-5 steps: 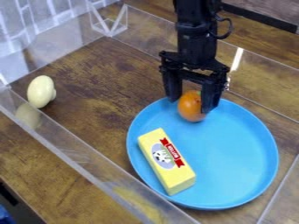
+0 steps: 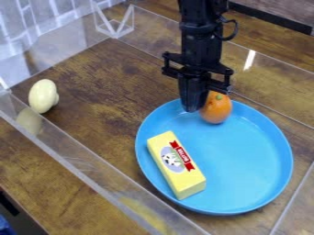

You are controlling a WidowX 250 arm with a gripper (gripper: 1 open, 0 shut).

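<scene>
My black gripper (image 2: pixel 193 99) hangs down from the top over the back rim of a blue plate (image 2: pixel 233 170), its tip just left of an orange round object (image 2: pixel 218 108) at the plate's back edge, perhaps touching it. The gripper looks shut, with nothing visible between its fingers. A yellow box (image 2: pixel 174 165) with a red label and a cow picture lies on the front left of the plate.
A white egg-shaped object (image 2: pixel 44 95) lies on the wooden table (image 2: pixel 98 64) at left. Clear transparent walls edge the left and top left. The middle right of the plate is clear.
Since a second ago, the orange object has moved right, toward the plate's back right edge, and now shows beside the gripper rather than below it. The box looks unchanged.
</scene>
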